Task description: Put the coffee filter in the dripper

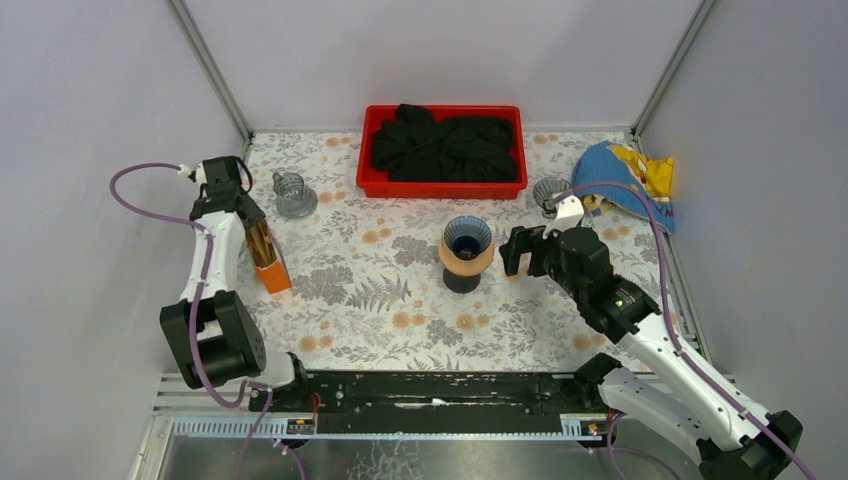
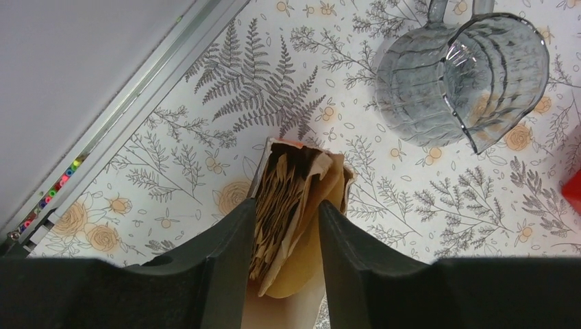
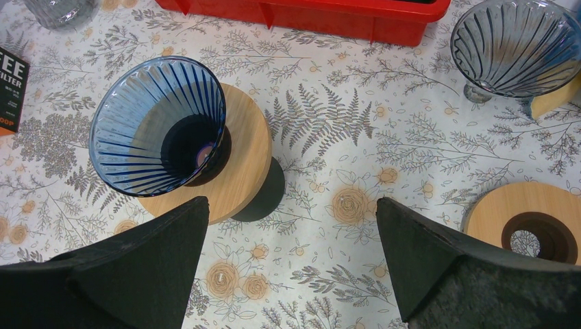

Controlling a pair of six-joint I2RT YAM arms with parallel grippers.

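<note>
The orange box of brown paper filters point(image 1: 270, 272) stands at the table's left side. My left gripper is over its opening, part open, fingertips at the stack of folded filters point(image 2: 281, 219); I cannot tell if they touch. The blue ribbed dripper point(image 3: 123, 137) sits on a wooden ring point(image 3: 243, 157) atop a dark base near mid-table, empty of any filter that I can see. My right gripper is open just right of the dripper in the top view, nothing between its fingers.
A glass jug point(image 1: 296, 200) stands behind the box. A red bin point(image 1: 442, 185) with dark cloth is at the back. Another glass cone point(image 3: 514, 41), a wooden holder point(image 3: 486, 212) and a blue-yellow bag point(image 1: 620, 185) are at right. The centre-left table is clear.
</note>
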